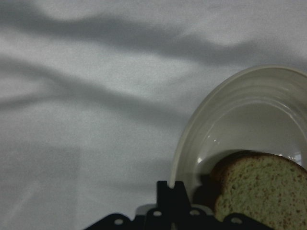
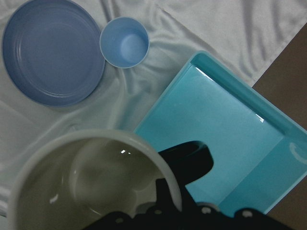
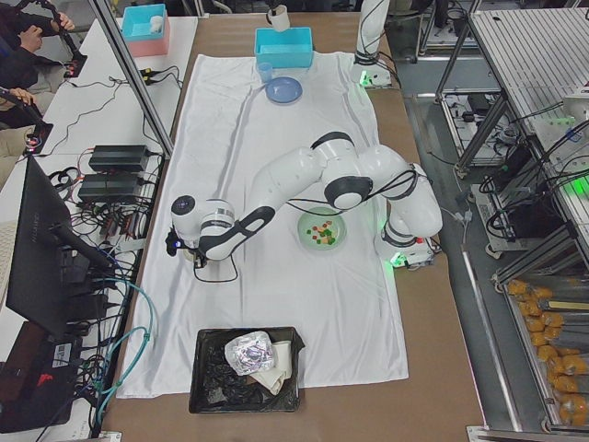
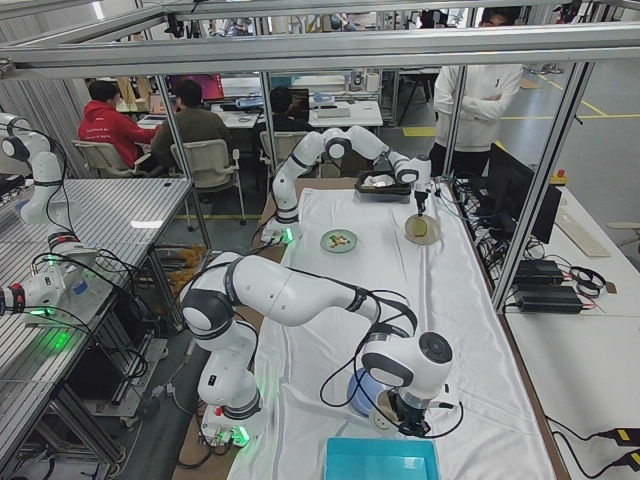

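Note:
My left gripper is at the rim of a beige bowl (image 1: 259, 115) holding a slice of bread (image 1: 264, 191); whether its fingers grip anything is unclear. My right gripper is shut on a cream mug (image 2: 91, 177), held above the turquoise bin (image 2: 216, 124). In the right wrist view a blue plate (image 2: 53, 52) and a light-blue cup (image 2: 124, 43) lie beside the bin.
A green plate with small pieces (image 3: 321, 233) is in mid-table. A black bin (image 3: 212, 387) with foil and cloth stands at one end. The white cloth between is mostly clear.

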